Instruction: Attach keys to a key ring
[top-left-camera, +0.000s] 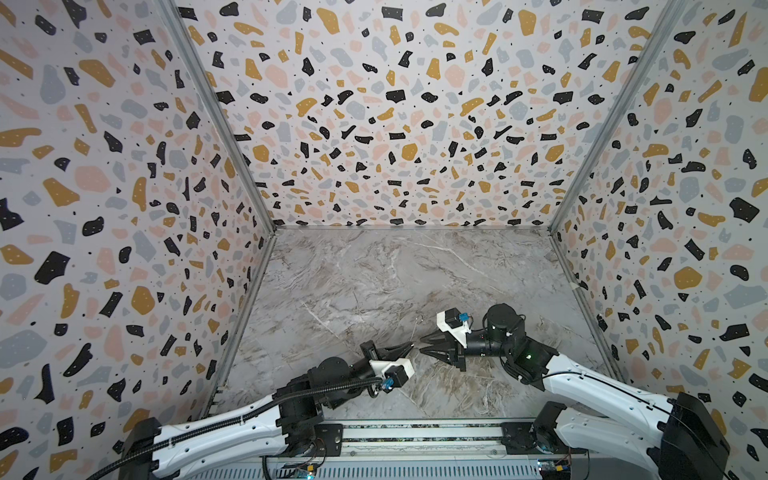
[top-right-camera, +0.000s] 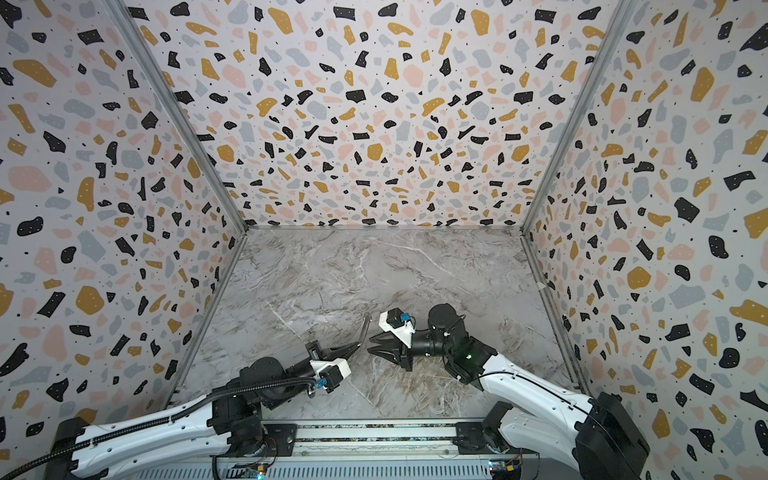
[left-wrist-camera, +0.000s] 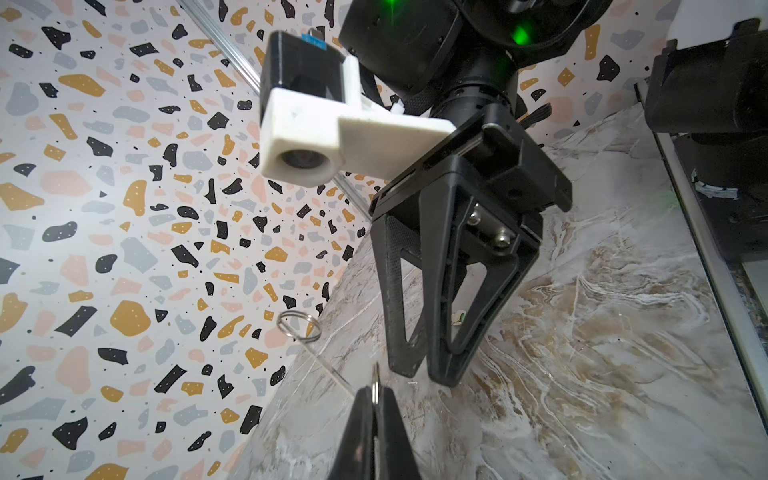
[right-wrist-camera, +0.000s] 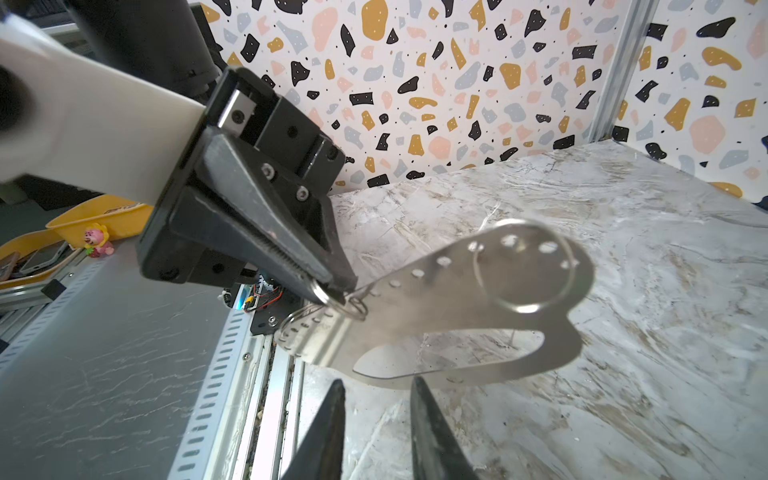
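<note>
In the middle of the workspace my left gripper is shut on a flat steel key plate with a row of holes, seen edge-on in the left wrist view. Wire rings (left-wrist-camera: 300, 324) show at the plate's upper end and (right-wrist-camera: 352, 308) by the left fingertips; whether they pass through holes I cannot tell. My right gripper faces the plate from the right, fingers slightly apart with nothing visible between them, close to the left fingertips.
Bare marble table (top-left-camera: 360, 272) surrounds the arms. Yellow trays (right-wrist-camera: 104, 220) with small items show beyond the front rail in the right wrist view. Patterned walls enclose the sides and back.
</note>
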